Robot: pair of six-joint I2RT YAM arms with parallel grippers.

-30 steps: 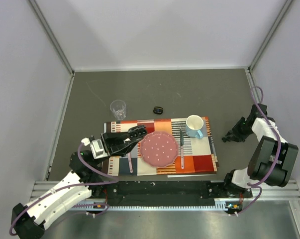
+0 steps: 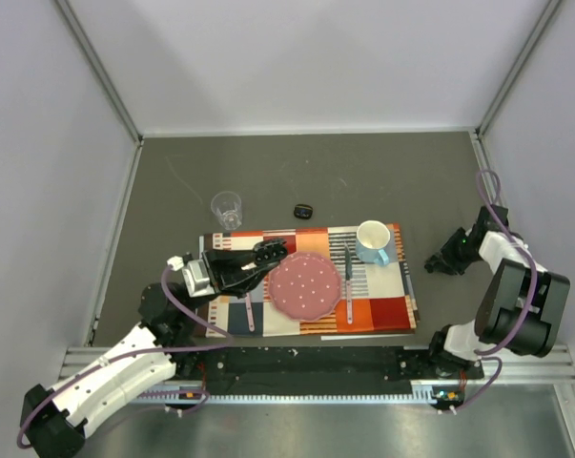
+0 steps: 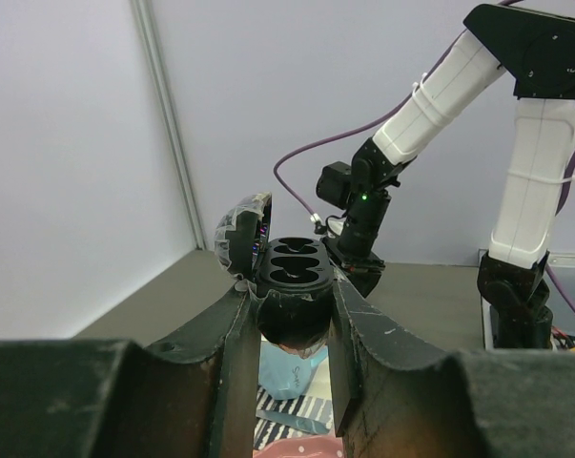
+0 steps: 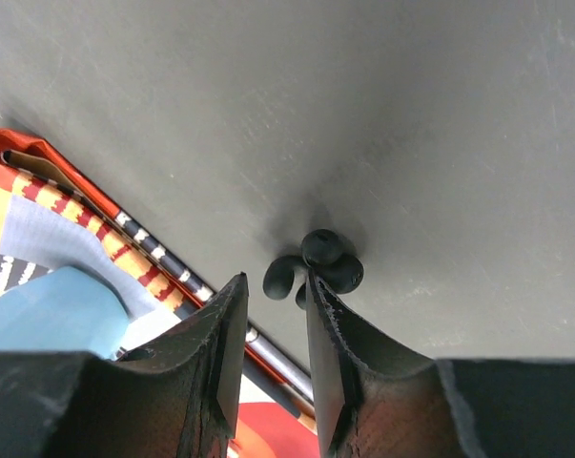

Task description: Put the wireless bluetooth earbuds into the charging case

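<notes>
The black charging case (image 3: 297, 277) is upright between the fingers of my left gripper, which is shut on it. Its lid (image 3: 241, 234) stands open, and the two wells inside look empty. In the top view the left gripper (image 2: 270, 253) is above the left part of the placemat. Two glossy black earbuds lie close together on the grey table: one earbud (image 4: 281, 278) shows in the gap between my right gripper's fingertips, the other earbud (image 4: 333, 260) just beyond the right fingertip. That right gripper is partly open; whether it touches them I cannot tell.
On the patterned placemat (image 2: 390, 296) are a pink plate (image 2: 306, 286), a knife (image 2: 348, 286) and a blue mug (image 2: 372, 242). A clear glass (image 2: 227, 210) and a small black object (image 2: 303, 211) stand behind it. The back of the table is otherwise clear.
The left gripper with the case has shifted slightly to the right. The right arm has moved only slightly, its gripper staying at the table's right side.
</notes>
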